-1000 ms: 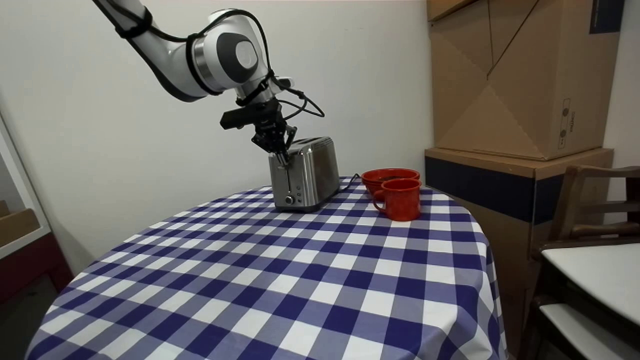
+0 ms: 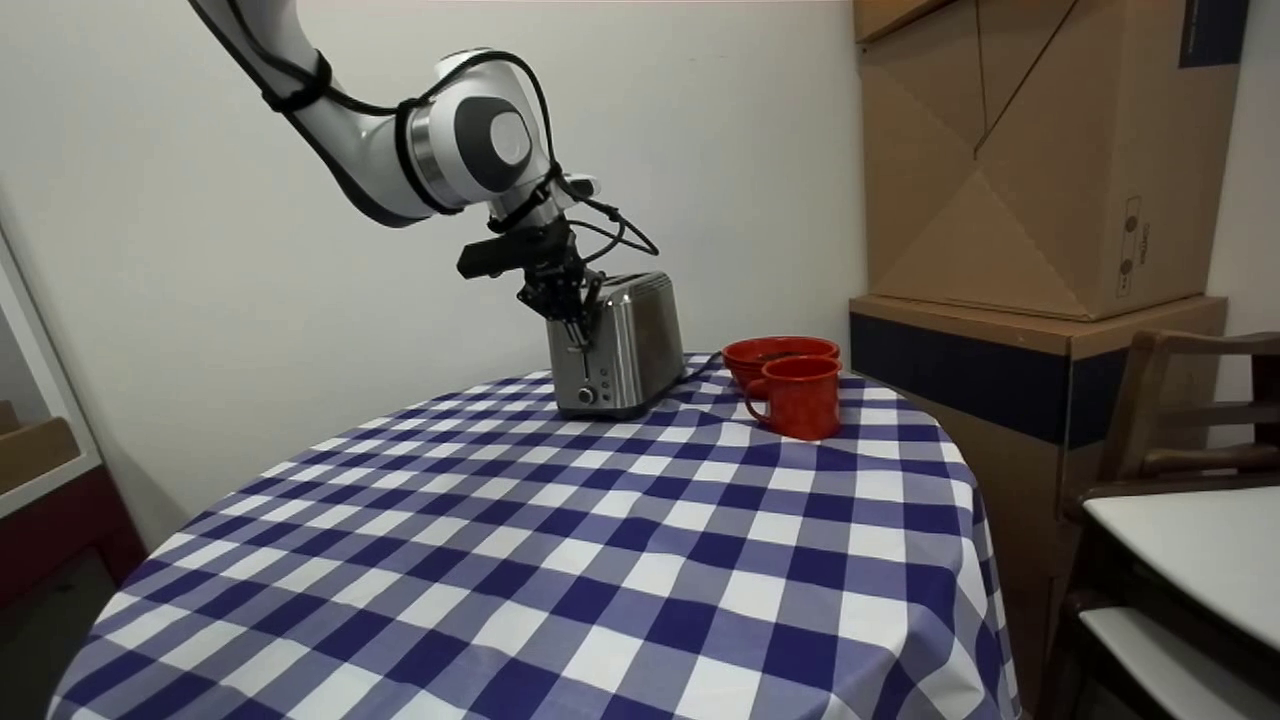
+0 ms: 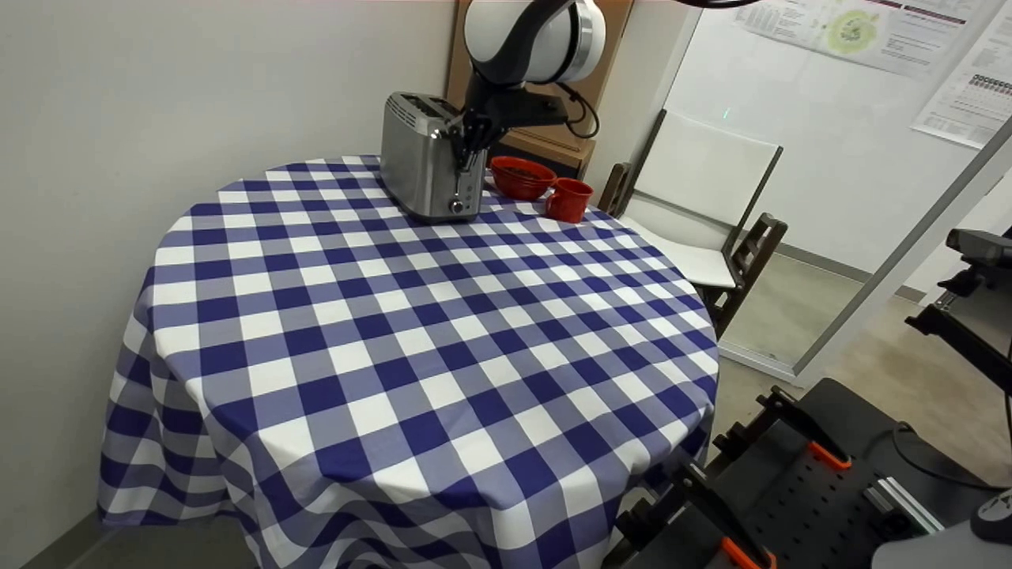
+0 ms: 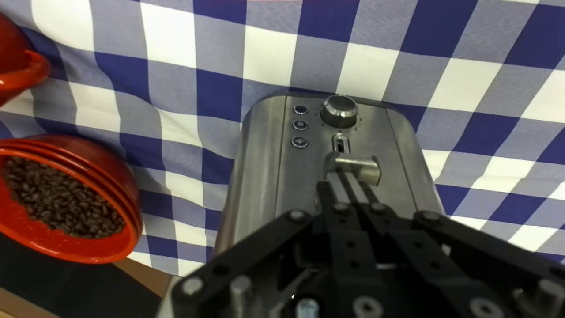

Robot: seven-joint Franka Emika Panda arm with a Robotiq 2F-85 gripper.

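A silver toaster (image 2: pixel 649 337) stands at the back of the table, its control end with a round knob (image 4: pixel 339 111) and several small buttons facing outward. In the wrist view my gripper is shut, its two fingers side by side against the toaster's lever (image 4: pixel 362 168). Nothing shows between the fingertips. The lever sits partway down its slot, just short of the slot's visible lower end (image 4: pixel 341 143). From exterior view 2, the gripper (image 3: pixel 464 169) is seen close against the toaster's (image 3: pixel 410 156) front. Part of the toaster is hidden behind the gripper in the wrist view.
To the toaster's right stand a red mug (image 2: pixel 801 397) and stacked red bowls (image 2: pixel 782 349), the top one holding dark beans (image 4: pixel 61 198). Most of the checked tablecloth (image 3: pixel 398 313) is bare. A wall rises behind; cardboard boxes (image 2: pixel 978 264) stand beyond the table.
The arm has moved down and slightly right, and the toaster's lever has come down along its slot with the gripper. The toaster itself has shifted slightly right.
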